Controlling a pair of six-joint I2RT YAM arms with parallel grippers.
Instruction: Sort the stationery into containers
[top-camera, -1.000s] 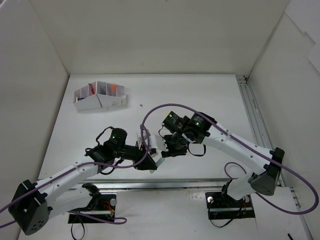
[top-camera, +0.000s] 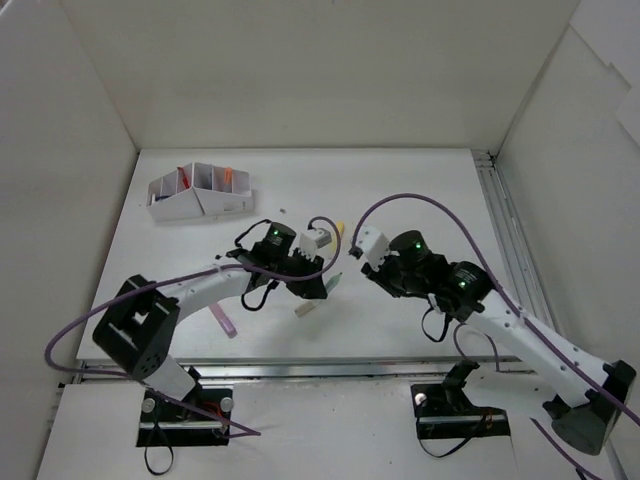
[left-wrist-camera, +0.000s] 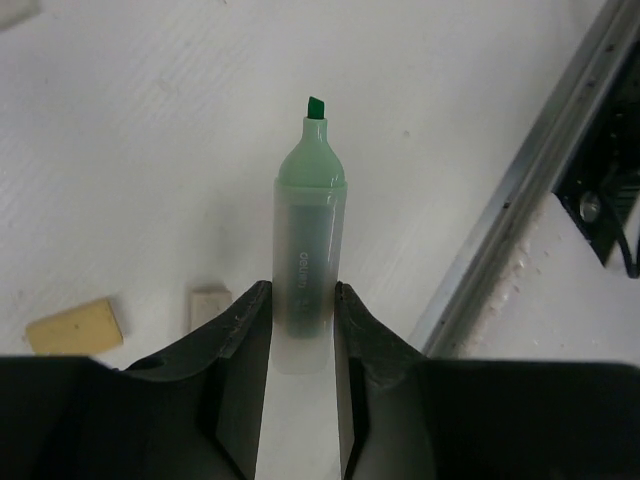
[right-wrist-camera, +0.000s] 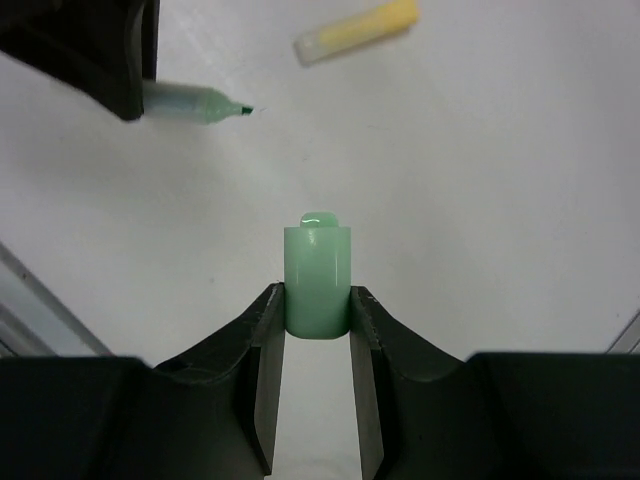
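My left gripper is shut on a green highlighter, its dark chisel tip bare and pointing away from the fingers. In the right wrist view the same highlighter's tip end sticks out of the left gripper at upper left. Between the fingers of my right gripper is the highlighter's green cap, apart from the pen. A yellow marker lies on the table beyond. From above, a pink stick-like item lies left of the left gripper. The white compartment box stands at back left, with red and orange items in it.
A tan block and a small pale piece lie near the left gripper. A metal rail runs along the table's front edge. The table's back and right areas are otherwise clear.
Both arms were close together at the front middle. My right gripper has since drawn away to the right, and my left has moved up the table; the pink item now shows.
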